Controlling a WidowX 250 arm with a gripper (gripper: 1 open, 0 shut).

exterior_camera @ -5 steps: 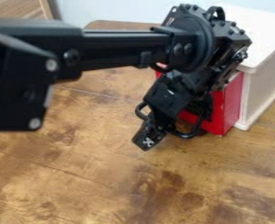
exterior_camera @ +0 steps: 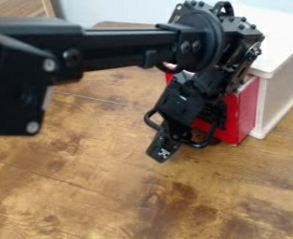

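My black gripper point(exterior_camera: 164, 147) hangs pointing down at the lower end of the arm, over the wooden floor point(exterior_camera: 75, 187), in front of a red panel point(exterior_camera: 240, 117). Its fingertips sit close together at the bottom; whatever may be between them is hidden by the gripper body and cables, so I cannot tell what it holds.
A white box point(exterior_camera: 276, 84) with the red front stands behind the arm on the right. The wooden surface to the left and in front is clear. A pale wall point(exterior_camera: 112, 9) and a wooden item point(exterior_camera: 12, 7) are at the back.
The arm and gripper have shifted very slightly; otherwise the scene looks the same.
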